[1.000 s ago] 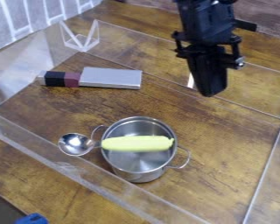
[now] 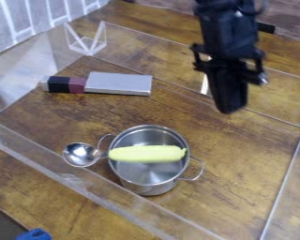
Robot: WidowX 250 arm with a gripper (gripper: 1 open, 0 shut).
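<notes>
A steel pot (image 2: 147, 174) with two handles stands at lower centre, a pale yellow-green elongated object (image 2: 147, 153) lying across it. A metal ladle or spoon (image 2: 80, 154) lies to its left. A cleaver-like tool (image 2: 117, 83) with a dark red and black handle lies at upper left. My black gripper (image 2: 229, 98) hangs at upper right, above and behind the pot, blurred; I see nothing held in it, and its fingers are hard to make out.
Clear plastic walls (image 2: 65, 176) border the wooden work surface (image 2: 247, 159). A white wire-like piece (image 2: 87, 37) is at the back left, a blue object (image 2: 33, 234) at the front left corner. The right side of the surface is clear.
The gripper has moved slightly, shifting a little down and right over the last second, and is more blurred. The objects on the surface have not moved.
</notes>
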